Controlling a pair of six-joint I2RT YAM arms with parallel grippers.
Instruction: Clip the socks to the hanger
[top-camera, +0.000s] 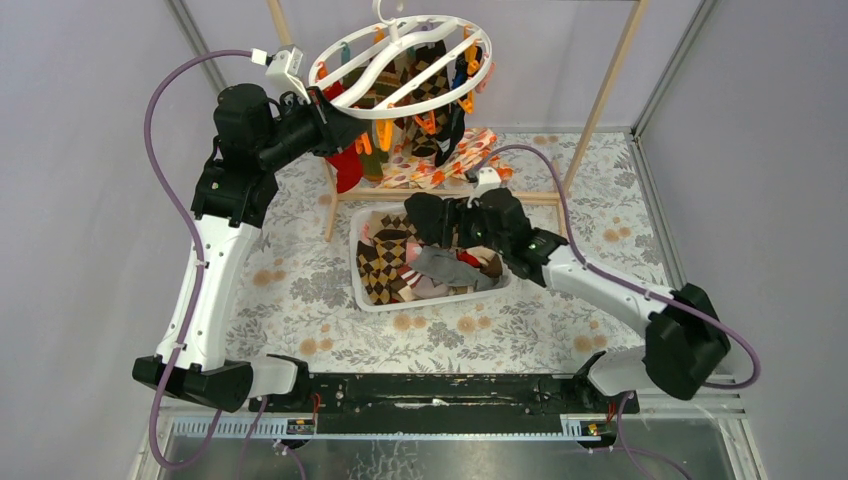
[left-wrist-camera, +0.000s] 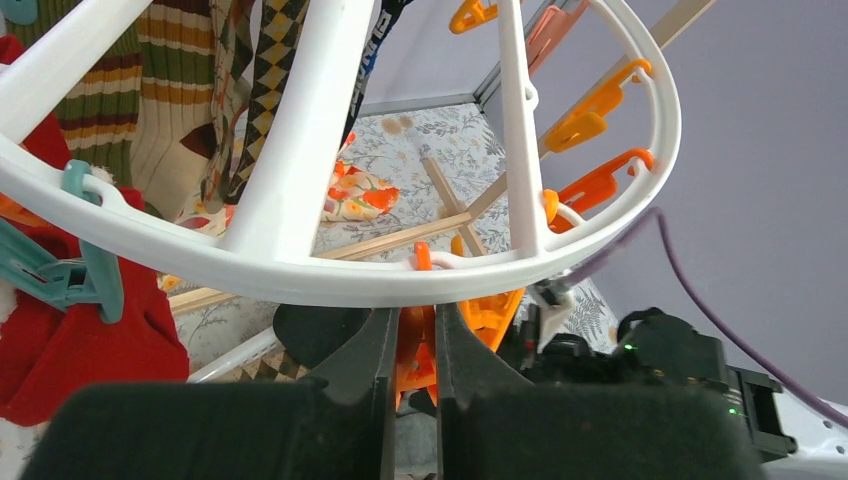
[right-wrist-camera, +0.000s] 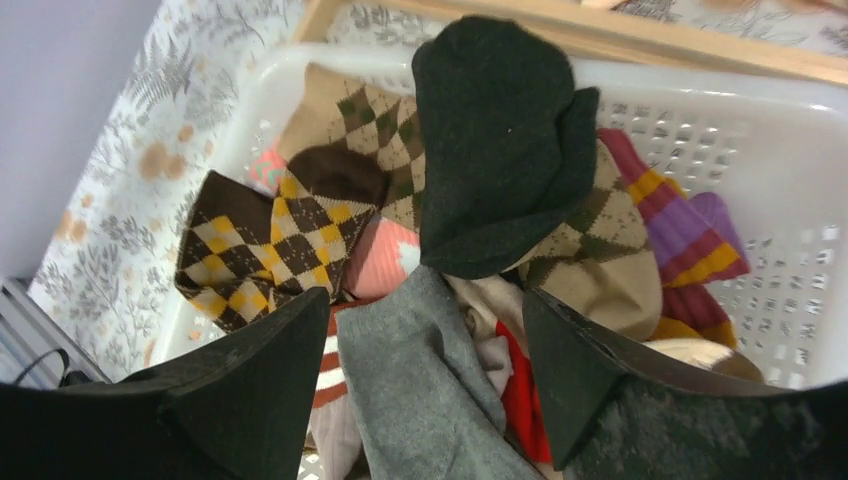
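The white round hanger (top-camera: 352, 102) hangs at the back with socks clipped round its ring, including a red one (left-wrist-camera: 70, 320) and a striped one (left-wrist-camera: 175, 85). At its front rim my left gripper is shut on an orange clip (left-wrist-camera: 411, 355). Over the basket, my right gripper has its fingers spread with nothing held between them. Below those fingers lies a grey sock (right-wrist-camera: 415, 360). A black sock (right-wrist-camera: 490, 140) rests on the pile's far side, with a brown-and-yellow checked sock (right-wrist-camera: 315, 230) to its left.
The white basket (top-camera: 358, 290) holds several more socks in a loose heap. A wooden frame bar (top-camera: 530, 198) runs just behind it. Other orange clips (left-wrist-camera: 595, 110) hang on the hanger's right side. Patterned floor lies around the basket, with an orange-and-white cloth on it at the back.
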